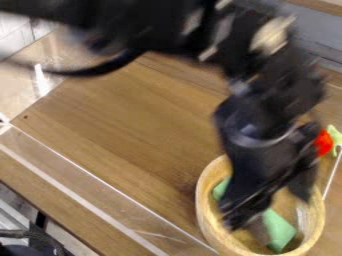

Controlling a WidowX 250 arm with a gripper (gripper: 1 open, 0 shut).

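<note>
My black gripper [267, 218] is blurred, pointing down into a round light-wood bowl [209, 200] at the lower right of the camera view. A green block [279, 232] lies in the bowl, partly hidden behind the gripper. The gripper's fingertips are down inside the bowl by the block; it looks open, though the blur hides whether they touch the block.
A red object [325, 142] and a pale green item [334, 134] sit right of the arm, partly hidden. The wooden counter [120, 120] is clear to the left, with a taped strip along its front edge. A grey wall runs behind.
</note>
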